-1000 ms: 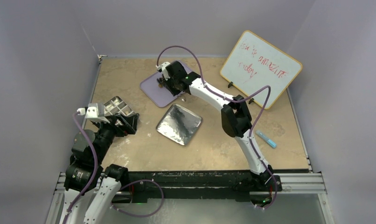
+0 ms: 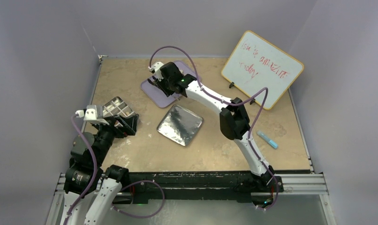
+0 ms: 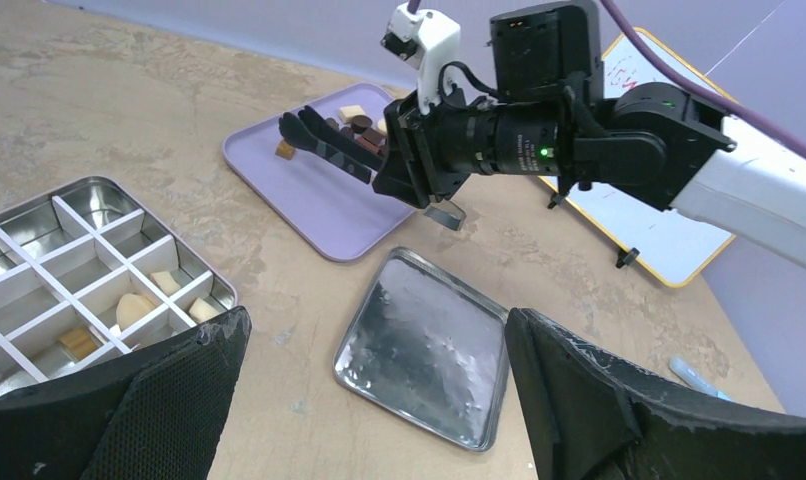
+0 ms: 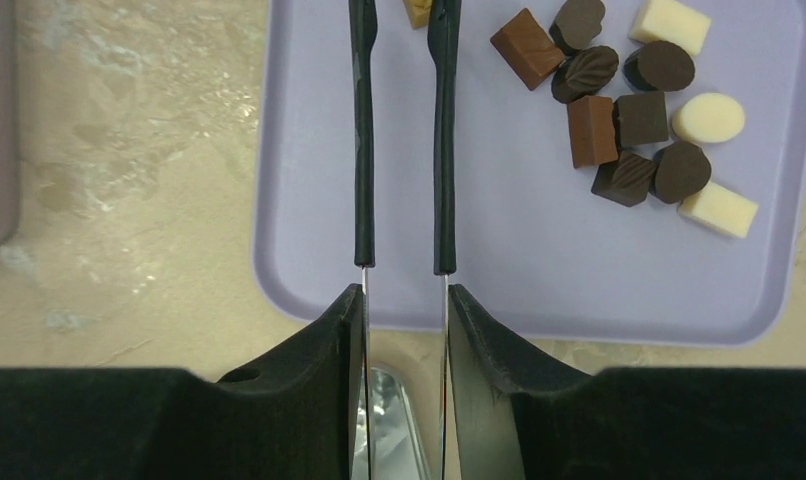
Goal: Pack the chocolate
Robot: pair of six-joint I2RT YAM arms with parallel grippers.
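Note:
My right gripper is open over the left part of the lavender tray (image 4: 279, 200). A golden-brown piece (image 4: 415, 12) shows between and beneath the black tips of the tongs in its fingers, partly out of view. Dark chocolates (image 4: 641, 118), brown pieces (image 4: 527, 48) and cream pieces (image 4: 709, 118) cluster to the right in the right wrist view. In the left wrist view, a steel box with white dividers (image 3: 99, 240) holds a few cream and brown pieces in some compartments. My left gripper stands open at that box's near right, nothing between its fingers.
An empty steel tray (image 2: 180, 124) lies in the middle. A whiteboard (image 2: 260, 70) on clips stands at the back right. A light-blue cylindrical item (image 2: 267, 139) lies at the right. The front middle of the table is clear.
My right gripper has shifted left over the lavender tray compared with a second ago. The left arm shows almost no movement.

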